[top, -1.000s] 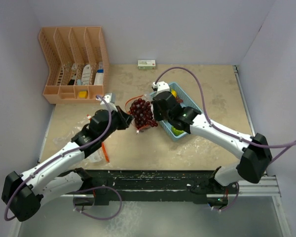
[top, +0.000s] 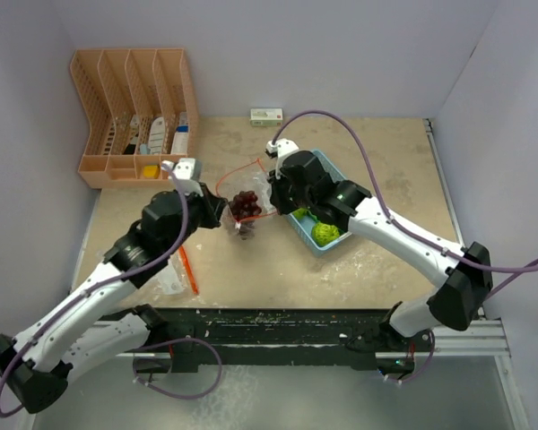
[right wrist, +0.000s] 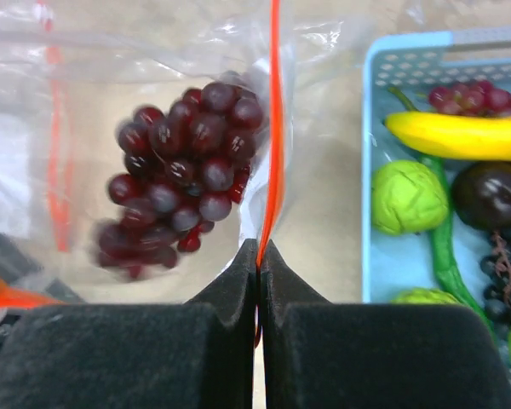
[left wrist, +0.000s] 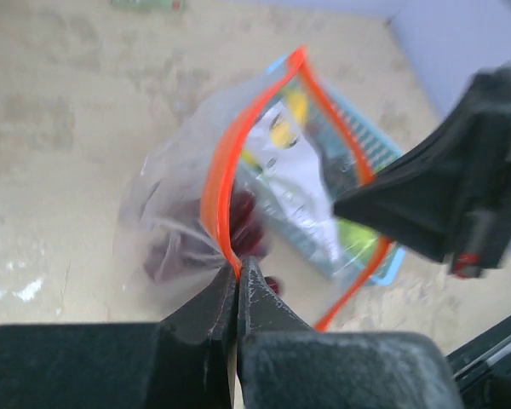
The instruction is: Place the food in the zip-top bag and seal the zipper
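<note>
A clear zip top bag with an orange rim [left wrist: 226, 175] hangs open between my two grippers. Dark red grapes [right wrist: 192, 158] lie inside it, low in the bag; the top view shows the grapes [top: 245, 205] through the opening. My left gripper [top: 222, 204] is shut on the rim's left side, the orange strip running into its fingertips in the left wrist view. On the right side my right gripper [top: 278, 190] is shut on the rim, whose orange strip [right wrist: 275, 128] passes between its fingertips.
A blue basket [top: 316, 245] of toy fruit and vegetables stands right of the bag, partly under my right arm. An orange strip and clear plastic [top: 170, 278] lie at front left. At the back stand a peach rack [top: 118, 170] and a small box [top: 266, 116].
Both grippers shifted left and slightly apart, the bag moving with them. The grapes now sit lower in the bag, and its mouth is spread wider.
</note>
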